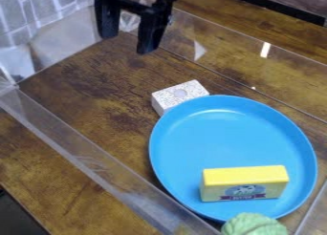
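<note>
The black gripper (128, 24) hangs at the top of the view, above the back left of the wooden table, its two fingers spread apart with nothing visible between them. A blue plate (230, 134) fills the lower right, with a yellow box (243, 182) bearing a label lying on it. Just behind the plate sits a pale speckled block (179, 96).
Clear walls (52, 124) enclose the work area. A green leafy object (253, 225) lies at the front edge beside the plate. The left half of the wooden table is bare.
</note>
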